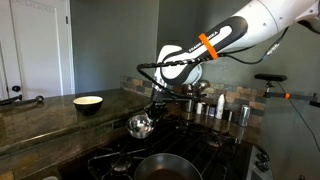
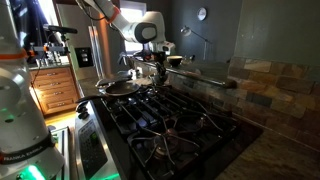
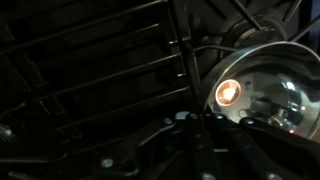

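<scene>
A shiny metal bowl (image 1: 140, 126) hangs tilted above the stove, left of the frying pan. My gripper (image 1: 154, 110) is shut on the bowl's near side, apparently at the rim. From the wrist, the bowl (image 3: 268, 82) fills the right side, its inside bright with reflections, and the dark fingers reach its lower left edge. In exterior view 2 the gripper hangs over the far part of the stove, too small and dark to show its grip.
A dark frying pan (image 1: 168, 168) rests on the front of the stove (image 2: 172, 128). A bowl with a white rim (image 1: 88, 104) stands on the counter at left. Bottles and shakers (image 1: 220, 106) line the back right. Several burner grates are bare.
</scene>
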